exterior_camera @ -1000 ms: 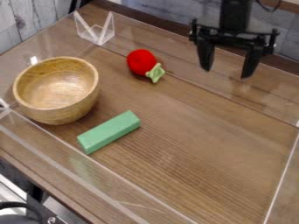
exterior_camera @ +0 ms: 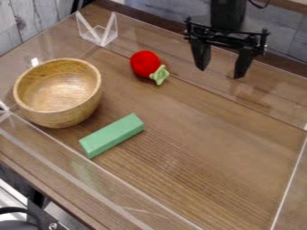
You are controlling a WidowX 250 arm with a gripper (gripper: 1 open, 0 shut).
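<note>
My black gripper (exterior_camera: 224, 56) hangs over the upper right of the table, its two fingers spread apart with nothing seen between them. To its left lie a red round object with a green top (exterior_camera: 146, 65), a wide tan bowl (exterior_camera: 57, 94) at the left, and a green block (exterior_camera: 111, 136) lower down.
A small clear plastic piece (exterior_camera: 100, 29) stands at the upper left, and a dark object (exterior_camera: 21, 220) is cut off at the bottom left corner. The middle and right of the wooden table (exterior_camera: 204, 162) are clear.
My gripper has moved a little to the left and appears turned. The objects on the table have not moved.
</note>
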